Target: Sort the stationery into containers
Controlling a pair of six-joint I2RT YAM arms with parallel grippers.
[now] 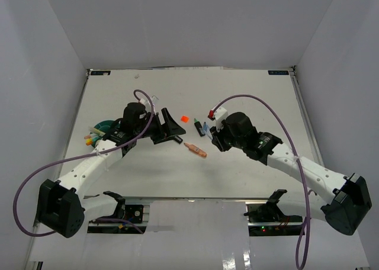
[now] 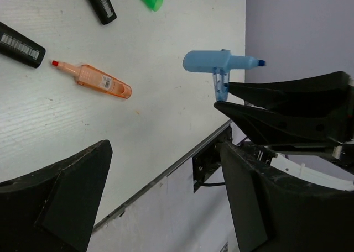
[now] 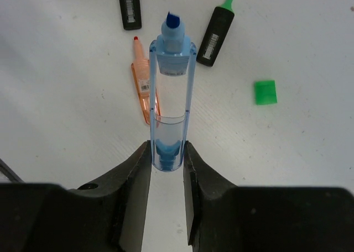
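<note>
A clear blue highlighter with an uncapped dark blue tip (image 3: 172, 47) is raised above the table, my right gripper shut on its lower end. Seen from the left wrist, that blue highlighter (image 2: 207, 60) lies roughly level across the right fingertips. My left gripper (image 1: 174, 128) stands open and empty, high over the table to its left. Below lie an orange highlighter (image 2: 102, 80), a black pen with a green tip (image 3: 215, 35) and another black marker (image 3: 129, 8). A green cap (image 3: 265, 92) lies apart. The left arm partly hides a green container (image 1: 103, 126) holding several pens.
An orange-red cap (image 1: 185, 119) sits near the table's middle. The white table (image 1: 254, 83) is clear at the back and far right. Purple cables (image 1: 77, 157) arch over both arms.
</note>
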